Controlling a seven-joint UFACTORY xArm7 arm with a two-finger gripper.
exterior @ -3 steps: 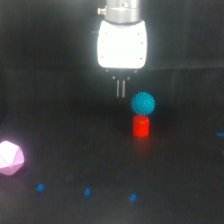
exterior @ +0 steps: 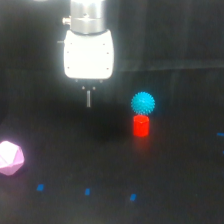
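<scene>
A spiky blue ball (exterior: 143, 103) rests on top of a small red cylinder (exterior: 141, 126), which stands on the dark surface right of the middle. My gripper (exterior: 88, 104) hangs below the white hand (exterior: 89, 56), to the left of the ball and clear of it. Its two fingers appear as one narrow bar, shut, and nothing shows between or under them. At the left edge lies a pink and white faceted ball (exterior: 10, 158), well away from my gripper and partly cut off by the frame.
Small flat blue marks (exterior: 87, 191) dot the dark surface (exterior: 75, 150) toward the front, with another at the right edge. Between the pink ball and the red cylinder the surface is bare.
My gripper has moved left and somewhat lower in the picture, away from the blue ball. Its fingers, earlier slightly apart, now look together. The balls and cylinder have stayed put.
</scene>
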